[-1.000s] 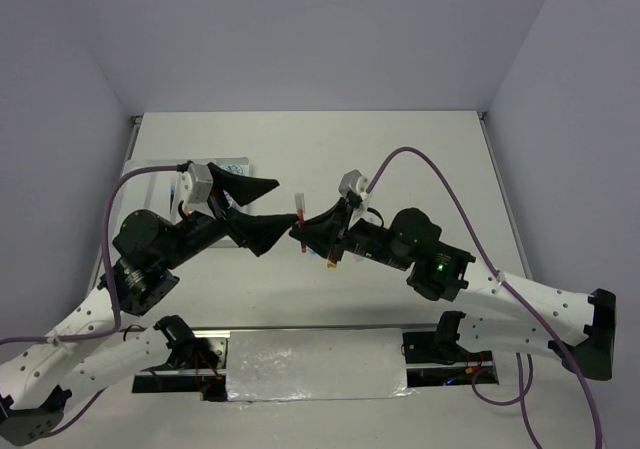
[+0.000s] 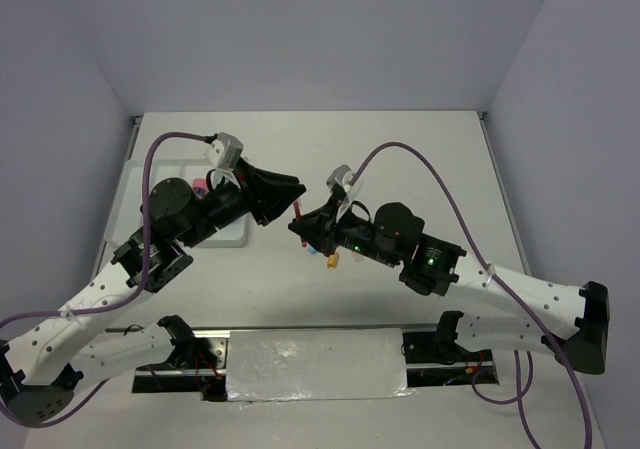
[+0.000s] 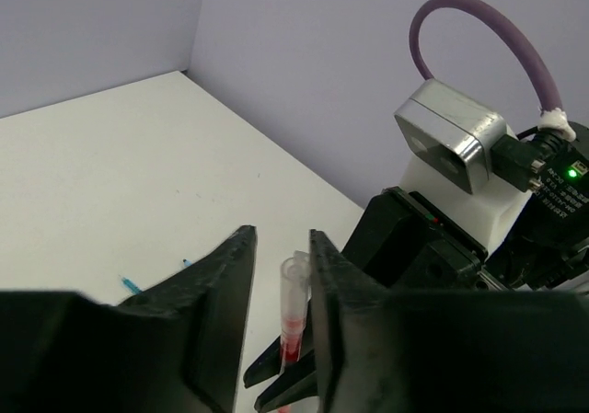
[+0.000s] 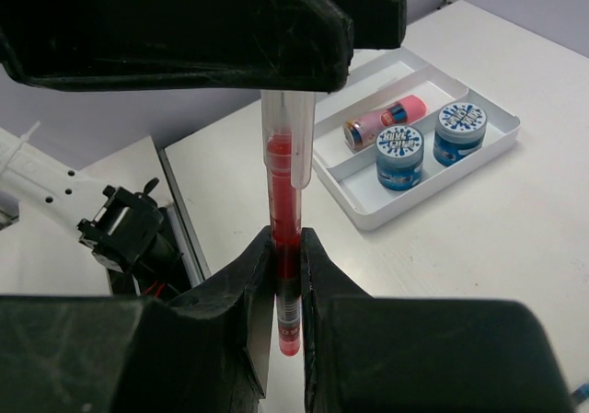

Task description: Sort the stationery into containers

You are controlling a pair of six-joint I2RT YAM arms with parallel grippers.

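A red pen or marker with a clear cap (image 4: 284, 192) stands nearly upright in my right gripper, which is shut on its lower part. My left gripper is part open at the pen's upper end. In the left wrist view, the pale end of the pen shows between its dark fingers, nearer the right one. The right wrist view has the left fingers (image 4: 184, 40) across the top of the cap, and they hide much of it. A white divided tray (image 4: 373, 218) holds two blue jars (image 4: 400, 160) and a pink-and-red cylinder (image 4: 385, 121).
Small blue items (image 3: 132, 286) lie loose on the white table. Beside the right gripper, an orange piece (image 2: 333, 260) rests there too. The left arm covers part of the tray in the top view. The back and right of the table are clear.
My left gripper has moved right to the pen's top, and its fingers have come closer together. The right gripper shifted slightly, keeping the pen.
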